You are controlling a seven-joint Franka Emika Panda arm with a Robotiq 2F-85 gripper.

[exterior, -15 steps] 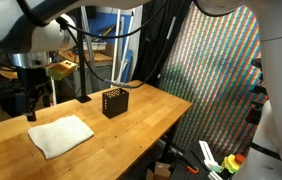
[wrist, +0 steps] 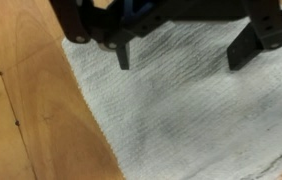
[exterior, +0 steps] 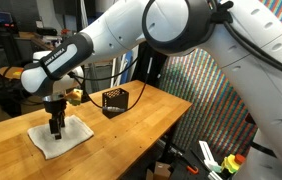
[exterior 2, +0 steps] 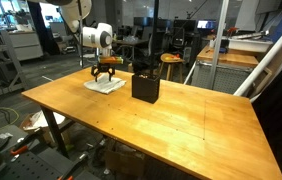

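Note:
A white cloth (exterior: 53, 145) lies spread flat on the wooden table, near its left end in exterior view 1. Close above it, my gripper (exterior: 57, 128) points down with its fingers wide apart. In the wrist view the cloth (wrist: 171, 110) fills most of the picture, its left edge running diagonally over the wood. The two dark fingers (wrist: 245, 47) stand apart over the fabric, and nothing is held between them. Exterior view 2 has the gripper (exterior 2: 103, 74) over the cloth (exterior 2: 105, 87) at the table's far end; whether the fingertips touch it, I cannot tell.
A dark box with perforated sides (exterior: 115, 101) stands on the table beyond the cloth; it also shows as the black box (exterior 2: 146, 88) in exterior view 2. Bare wooden tabletop (exterior 2: 201, 125) stretches away on the box's other side.
Over the last second my gripper has come down and to the right, from beside the cloth's far left corner to close above the cloth. The cloth and box have stayed put.

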